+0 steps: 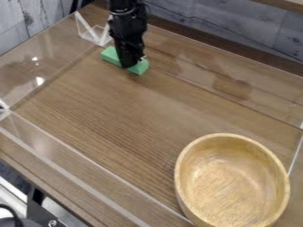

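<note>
A black gripper (126, 55) hangs down at the top of the camera view, its fingers over a green rectangular object (137, 66) that lies on the wooden table (119, 124). The gripper covers part of the green object; whether its fingers are open or shut on it cannot be made out.
A large pale tan round bowl (231, 182) sits at the lower right. A white translucent item (92, 31) is at the back left, near the wall. The middle and left of the table are clear.
</note>
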